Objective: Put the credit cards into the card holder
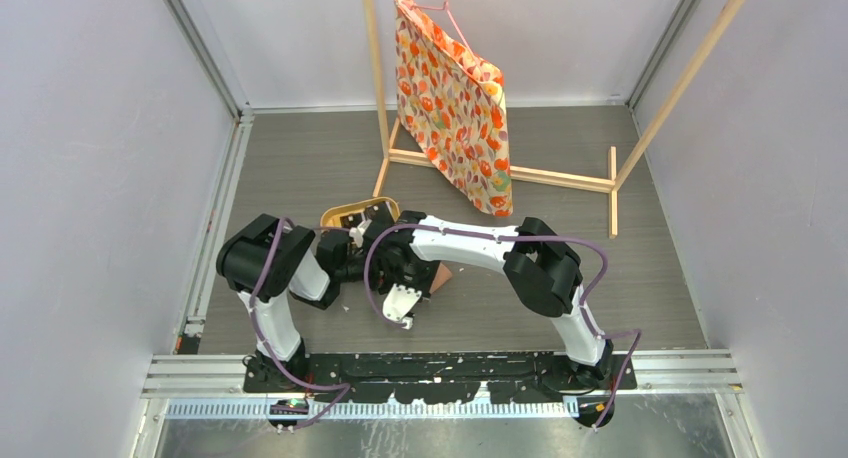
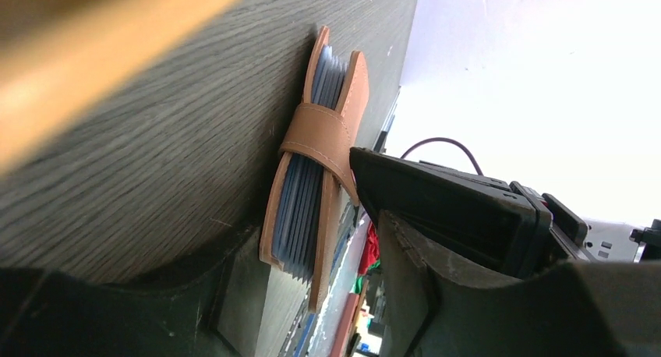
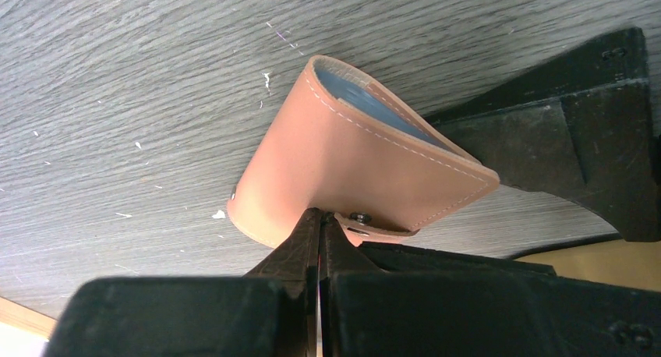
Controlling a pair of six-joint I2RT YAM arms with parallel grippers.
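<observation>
A tan leather card holder point(image 3: 343, 154) with blue-grey sleeves and a strap lies on the grey floor under both arms, mostly hidden in the top view, where its corner point(image 1: 441, 277) shows. In the left wrist view its strap point(image 2: 316, 135) and sleeve edges face my left gripper, whose fingers are apart on either side of the holder's near end. My right gripper is shut at the holder's flap, its tips against the leather near a snap. I cannot make out any separate cards.
A yellow tray point(image 1: 341, 210) with dark items sits behind the grippers. A wooden rack point(image 1: 560, 178) with an orange patterned cloth point(image 1: 450, 108) stands at the back. The floor is clear at the right.
</observation>
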